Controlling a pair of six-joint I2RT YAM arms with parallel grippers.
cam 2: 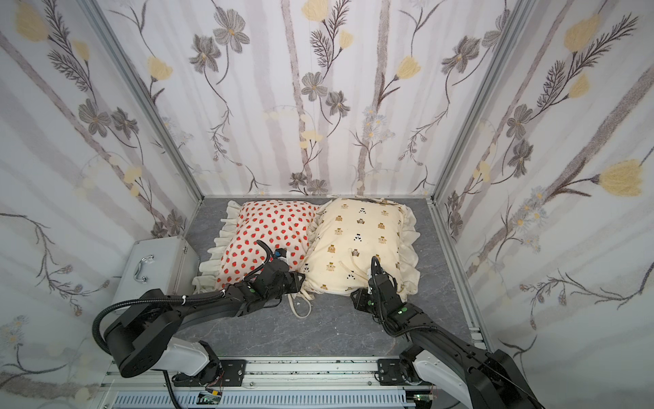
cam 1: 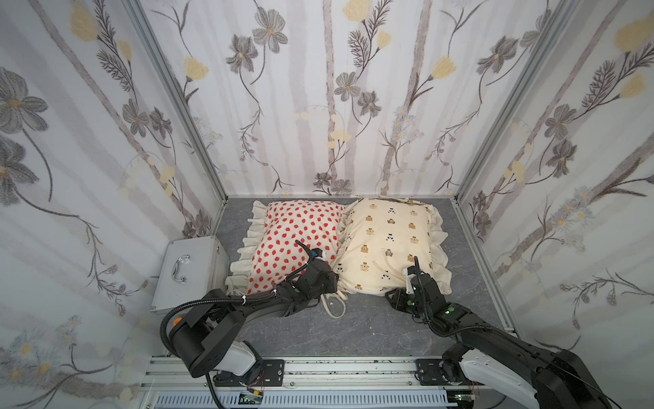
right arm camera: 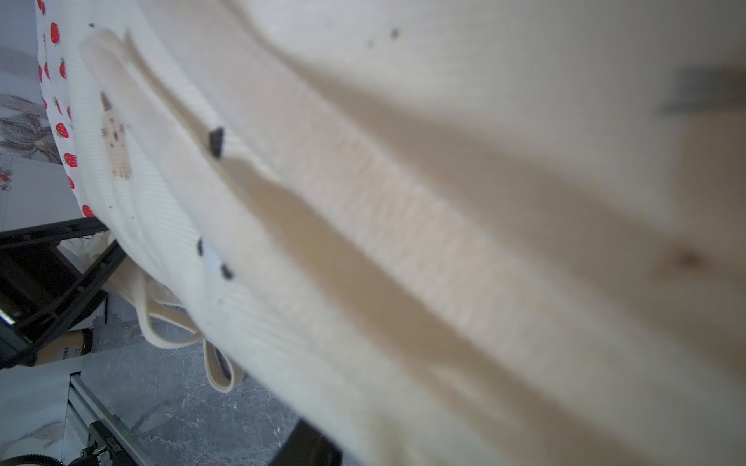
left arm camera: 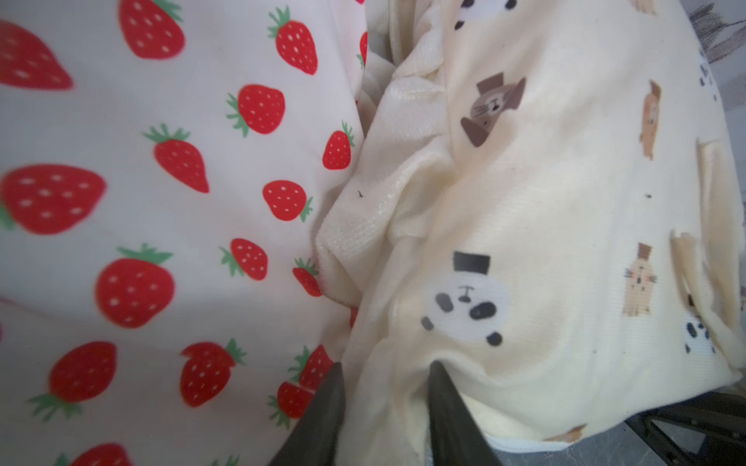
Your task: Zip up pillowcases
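Note:
The strawberry pillow lies left of the cream animal-print pillow, their ruffles meeting between them. My left gripper is low at the front where they meet; in the left wrist view its blurred fingers touch the cream fabric, and whether they grip it is unclear. Cream straps hang onto the table there. My right gripper is at the front edge of the cream pillow, near its right half; in the right wrist view folded cream fabric fills the frame and hides most of that gripper.
A silver metal case stands at the left beside the strawberry pillow. Bare grey table shows in front of the pillows. Patterned walls enclose the back and sides.

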